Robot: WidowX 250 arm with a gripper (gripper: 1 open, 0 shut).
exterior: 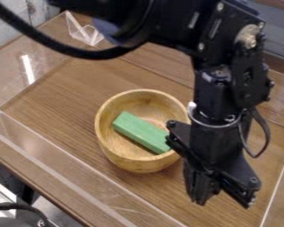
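Note:
The black gripper [213,173] is low on the right side of the view, pointing down beside the right edge of a yellow wooden bowl [111,149]. A green block [142,132] lies inside the bowl. A white ring shows around the gripper's wrist near the bowl's rim. Whether the fingers are open or shut, or hold anything, is unclear.
The wooden table [61,111] has clear room left of and behind the bowl. Its near left edge drops to a darker area with cables. A clear plastic strip runs along the left and front.

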